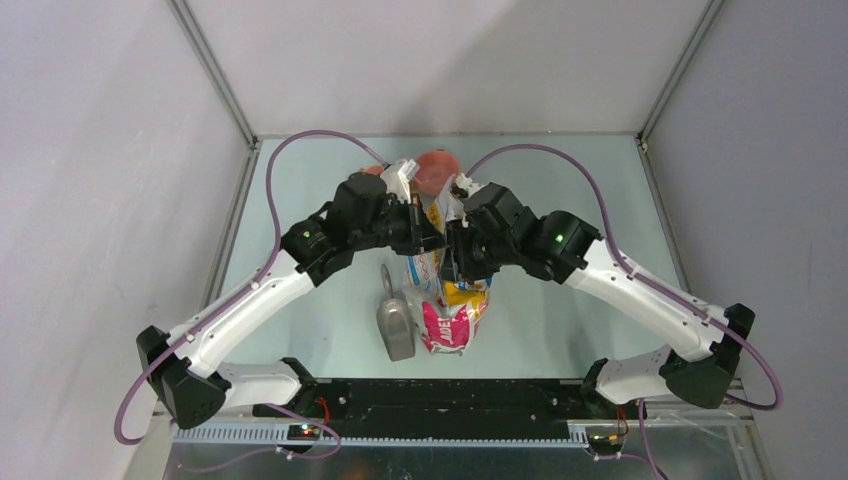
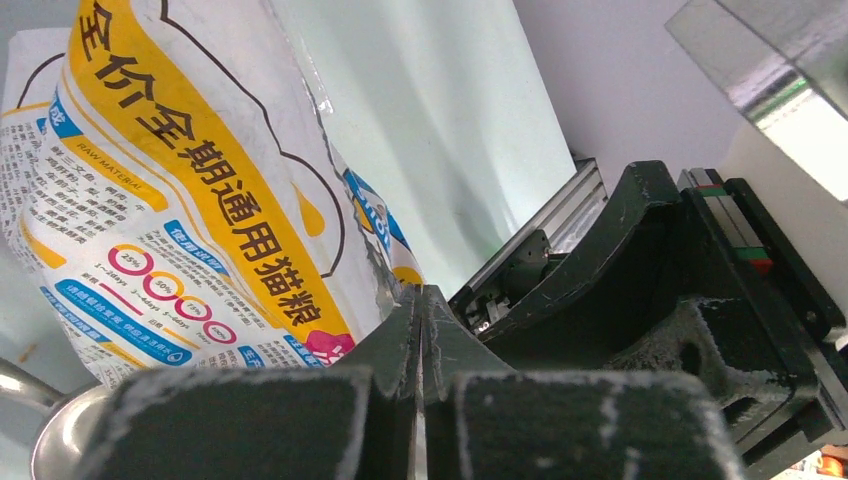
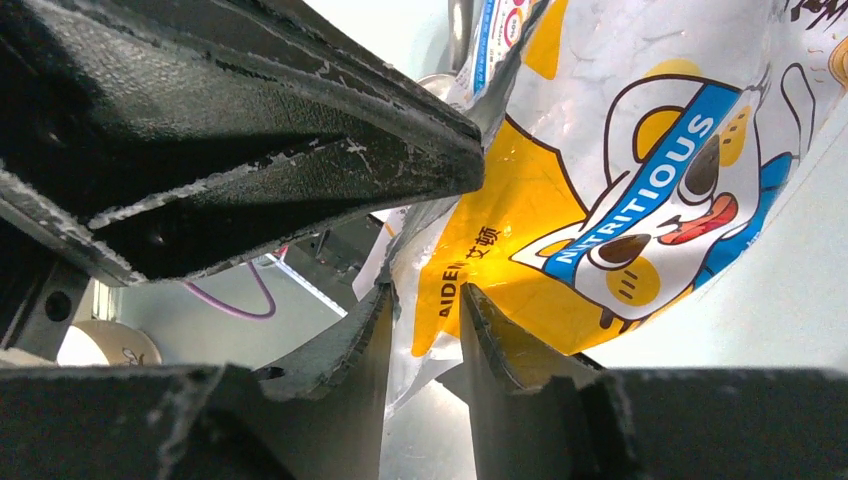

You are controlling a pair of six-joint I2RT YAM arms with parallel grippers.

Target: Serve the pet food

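Observation:
A white, yellow and pink pet food bag (image 1: 447, 325) stands in the middle of the table between both arms. At its upper edge my left gripper is shut, with the thin plastic running up to its fingertips. On the bag's other side, my right gripper is part open; the bag's edge passes between its fingers with room around it. A grey metal scoop (image 1: 395, 322) lies left of the bag. Behind the grippers is a salmon-coloured bowl (image 1: 436, 170), partly covered. The bag's opening cannot be made out.
A second salmon-coloured piece (image 1: 373, 169) shows behind the left gripper, mostly hidden. Both grippers are very close together over the bag. The white table (image 1: 560, 330) is clear to the right and at the far left.

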